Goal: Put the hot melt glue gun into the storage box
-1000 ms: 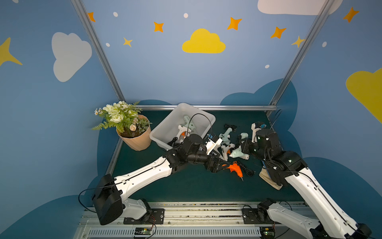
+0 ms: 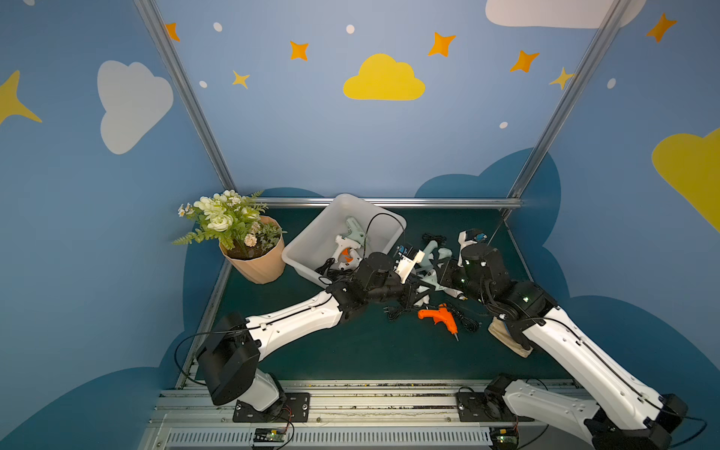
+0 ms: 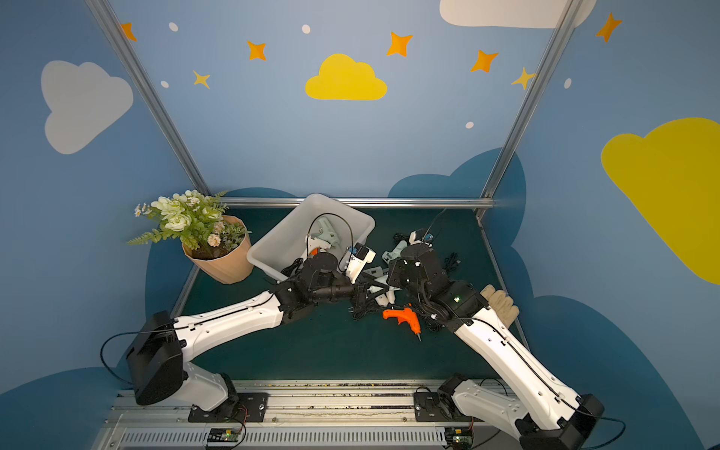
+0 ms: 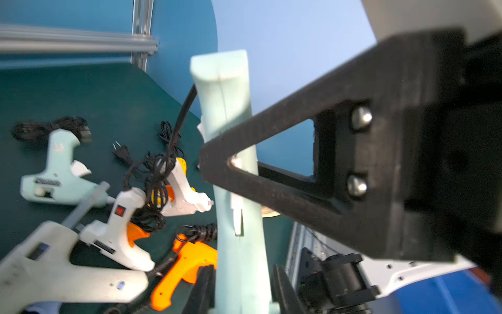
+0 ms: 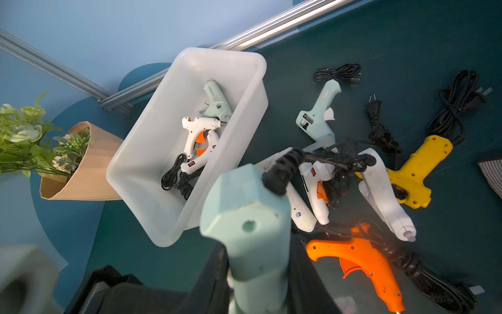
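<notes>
A mint-green glue gun (image 4: 238, 209) is held up between my two grippers, above the table. My left gripper is shut on it, a dark finger on each side. The black fingers of my right gripper stand on either side of the same gun; whether they still press on it cannot be told. The white storage box (image 5: 248, 125) holds several glue guns and cords. Around the gap between the arms lie an orange glue gun (image 5: 374, 267), a yellow one (image 5: 418, 170), another mint one (image 5: 319, 112) and several white ones.
A potted plant (image 2: 255, 255) stands left of the box. Black cords (image 5: 457, 107) lie among the loose guns, and a beige glove (image 3: 501, 303) rests at the right. The front left of the table is clear.
The right arm has swung left with the mint gun, and my left gripper has moved right and toward the back to meet it. The two grippers were apart before; now both are at the gun.
</notes>
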